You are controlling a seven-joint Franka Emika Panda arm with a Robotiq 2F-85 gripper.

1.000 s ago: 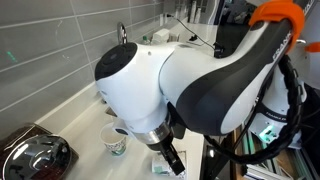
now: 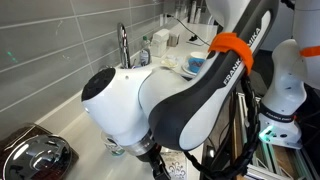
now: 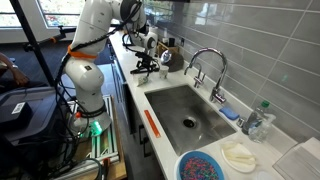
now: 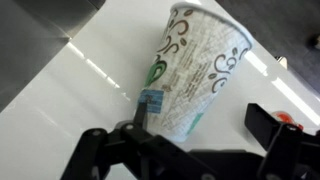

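A paper cup (image 4: 200,65) with brown swirls and a green-and-blue patch fills the middle of the wrist view, its wide rim toward the top. My gripper is open, with the cup's narrow end in line with the gap between its dark fingers. Whether the fingers touch the cup, I cannot tell. Exterior view 1 shows a patterned surface (image 2: 177,163) beside the gripper, low under the white arm. Part of a second cup (image 2: 114,148) shows left of it, mostly covered by the arm. At the counter's far end in exterior view 2, the gripper is small and unclear.
A shiny metal appliance (image 2: 40,157) stands left of the arm. Along the counter are a sink (image 3: 190,118), a faucet (image 3: 212,68), a blue bowl (image 3: 200,168), a plate (image 3: 238,155) and bottles (image 3: 258,116). An orange object (image 3: 152,124) lies by the sink's front edge.
The arm's white wrist section has shifted left and lower in exterior view 1. It now covers most of the left cup and part of the patterned item that showed clearly before.
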